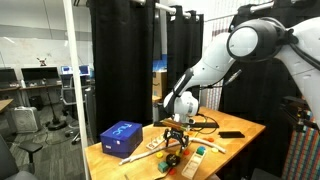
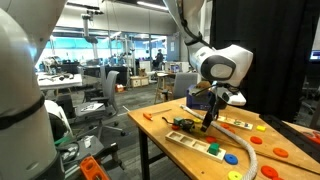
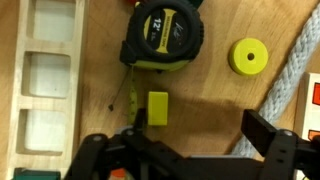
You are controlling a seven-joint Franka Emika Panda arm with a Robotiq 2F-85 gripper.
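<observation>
My gripper stands open above the wooden table, its dark fingers [image 3: 270,140] apart at the lower edge of the wrist view. A small yellow block [image 3: 157,108] lies close to the left finger, with bare wood to its right. Just above it in that view is a black and yellow tape measure [image 3: 163,35]. The yellow disc [image 3: 248,56] rests farther right, apart from both fingers. In exterior view 2 the gripper [image 2: 207,124] hangs low among the objects; its fingertips are too small there to judge contact.
A pale wooden tray with compartments [image 3: 47,46] borders the left side of the wrist view. Grey rope [image 3: 289,80] runs along the right. The blue box [image 1: 122,138] stands at the table's left in exterior view 1. Several small coloured pieces lie around.
</observation>
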